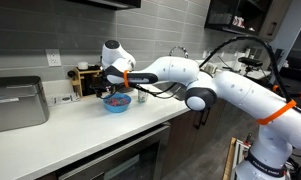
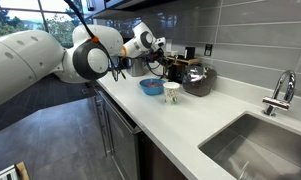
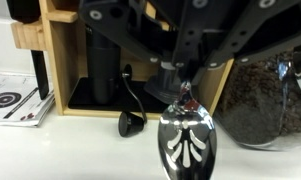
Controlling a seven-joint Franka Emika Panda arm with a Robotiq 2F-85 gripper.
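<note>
A shiny metal slotted spoon (image 3: 187,145) hangs bowl-down from my gripper in the wrist view, its handle between the shut fingers. In exterior view 1 the arm reaches over the counter's back part, above and near the blue bowl (image 1: 117,105). The same bowl (image 2: 152,88) shows in exterior view 2, with something reddish inside. The spoon is too small to make out clearly in the exterior views.
A wooden rack (image 3: 65,70) with black utensils stands behind the spoon, a jar of coffee beans (image 3: 252,105) to its right. A white paper cup with a green print (image 2: 172,93) is beside the bowl. Bare counter (image 1: 65,138) lies right of the bowl; a sink (image 2: 255,150) is farther along.
</note>
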